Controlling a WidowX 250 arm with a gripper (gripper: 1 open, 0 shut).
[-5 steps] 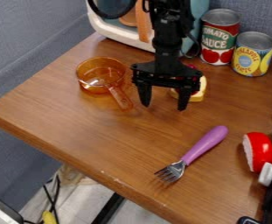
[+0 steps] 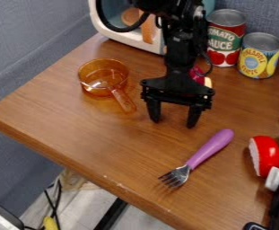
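Observation:
My black gripper (image 2: 174, 115) hangs low over the wooden table (image 2: 82, 135), its two fingers apart and pointing down, with no object visible between the tips. Behind it a red and yellowish object (image 2: 204, 79) is mostly hidden by the gripper body. Left of it is an orange translucent pan (image 2: 104, 74) with its handle toward the front. Nearer the front lies a fork with a purple handle (image 2: 207, 150).
A tomato can (image 2: 225, 40) and a yellow can (image 2: 259, 58) stand at the back right, beside a white and teal appliance (image 2: 124, 22). A red object (image 2: 266, 154) and dark bottles are at the right edge. The left corner of the table is clear.
The gripper has moved a little toward the front and down over the last second, covering more or less the same spot beside the pan. The other objects are unmoved.

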